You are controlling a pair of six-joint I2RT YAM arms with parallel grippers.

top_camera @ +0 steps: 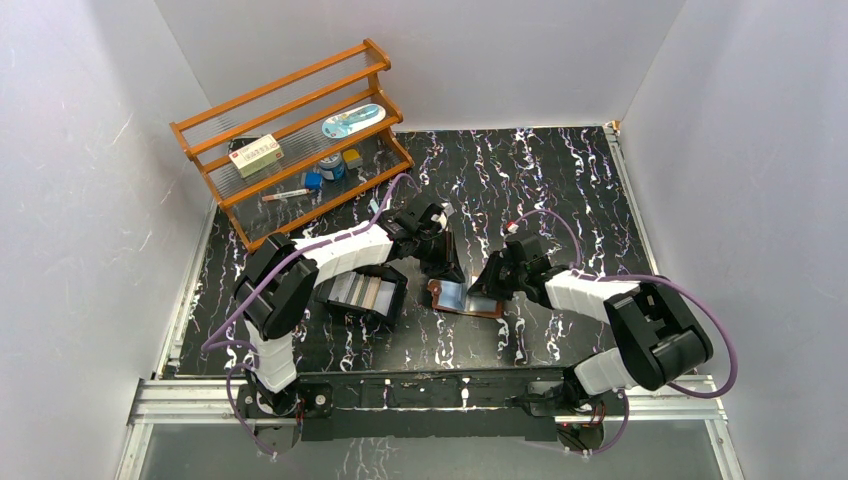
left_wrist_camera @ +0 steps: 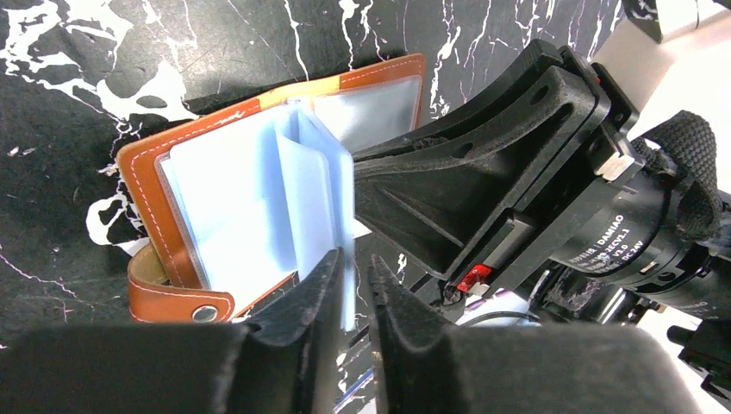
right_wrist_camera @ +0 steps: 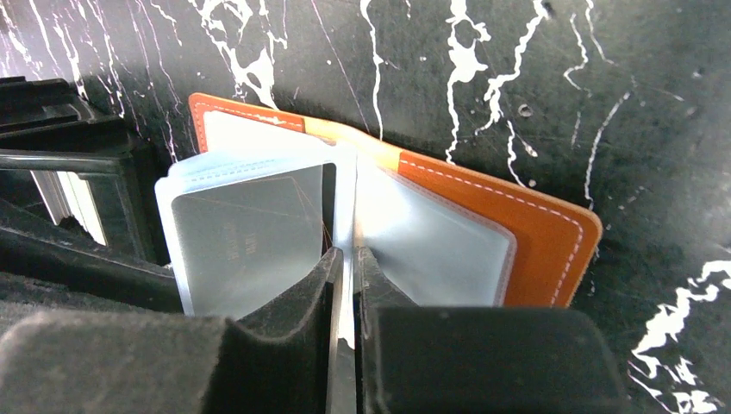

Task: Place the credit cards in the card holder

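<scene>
The brown card holder [top_camera: 466, 311] lies opened out on the table, clear sleeves inside. One pale sleeve page [left_wrist_camera: 312, 185] stands up near its middle. In the right wrist view that page shows a grey window [right_wrist_camera: 250, 241]. My left gripper is part open, the page's edge between its fingers with a gap beside it. From the other side my right gripper has its fingers close together at the page's edge; whether they grip it is unclear. Several cards [top_camera: 362, 291] lie in a black box [top_camera: 391, 316] left of the holder.
A wooden rack [top_camera: 290, 78] with small goods stands at the back left. The holder's snap strap [left_wrist_camera: 183, 297] sticks out at its left end. Both grippers are crowded over the holder; the table behind and to the right is clear.
</scene>
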